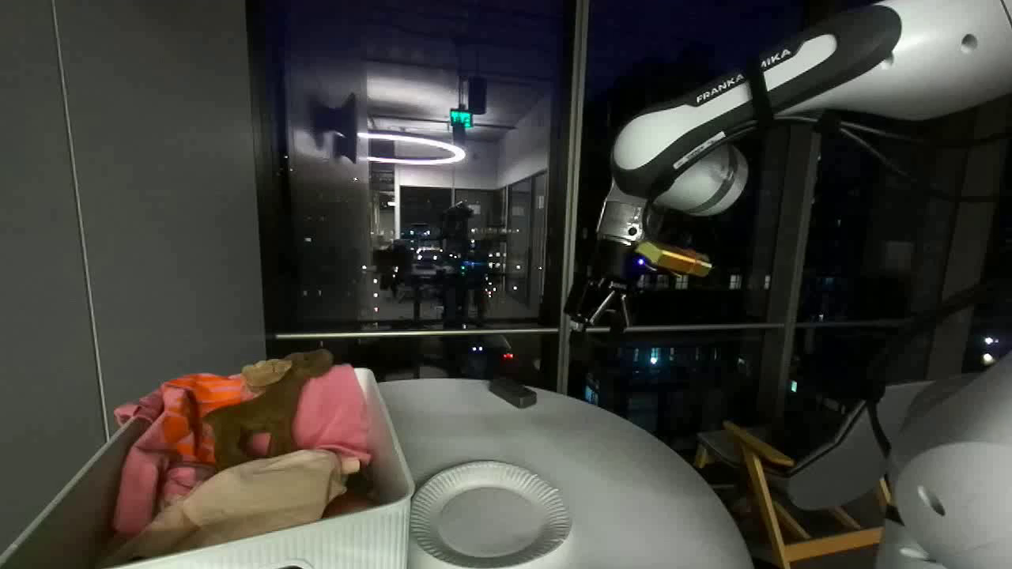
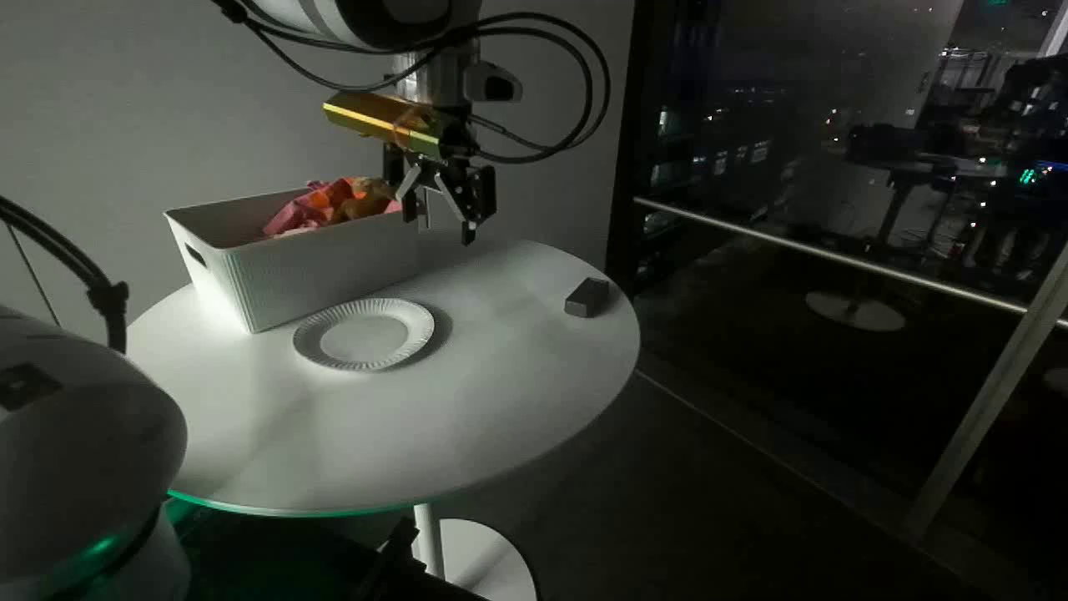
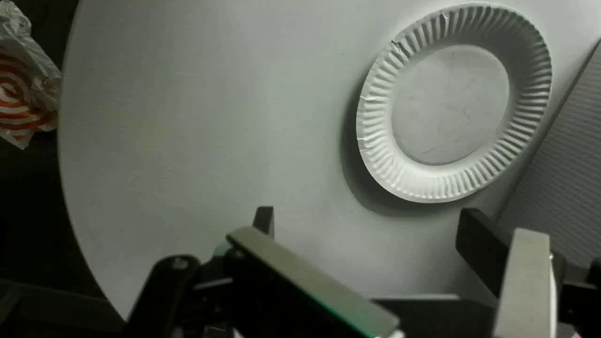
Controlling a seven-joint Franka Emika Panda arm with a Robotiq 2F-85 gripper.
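My gripper hangs well above the table, its fingers open and nothing between the fingers. In the wrist view the two fingers stand wide apart at the bottom, with bare tabletop showing between them. A white paper plate with a ribbed rim lies empty on the table, beside a large white bin. The bin holds pink and orange cloth, a brown plush animal and a beige cloth. A small dark block rests near the table's edge by the window.
The round white table is bare apart from the plate, bin and dark block. A chair stands beyond its edge. A crinkled bag with red stripes shows past the table's edge in the wrist view.
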